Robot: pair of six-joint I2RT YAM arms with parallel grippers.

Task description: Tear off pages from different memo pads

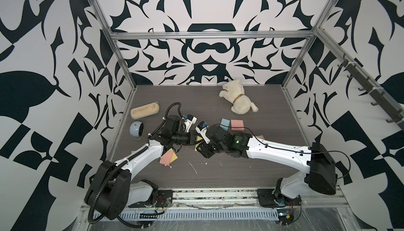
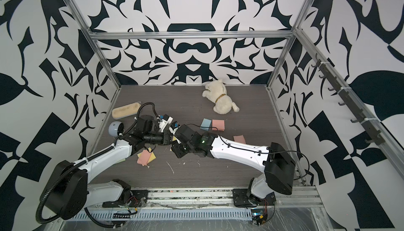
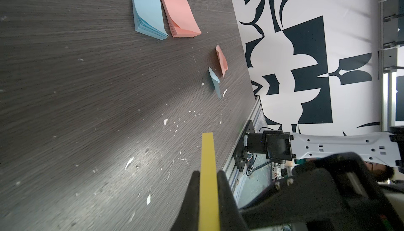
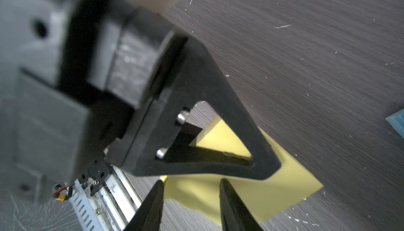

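My left gripper is shut on a yellow memo pad [image 3: 207,155], seen edge-on between its fingers in the left wrist view. My right gripper is part open at the pad's loose yellow sheet [image 4: 277,193], which spreads behind its fingers; whether it touches the sheet I cannot tell. A blue pad [image 3: 146,7] and a pink pad [image 3: 178,14] lie side by side farther back. A loose pink sheet [image 3: 221,60] and a blue one [image 3: 213,79] lie to the right.
Pink and yellow sheets [image 1: 167,157] lie front left. A plush dog [image 1: 237,98] lies at the back, a beige oblong object [image 1: 144,111] and a grey round object [image 1: 136,128] at the left. The front middle holds only small scraps.
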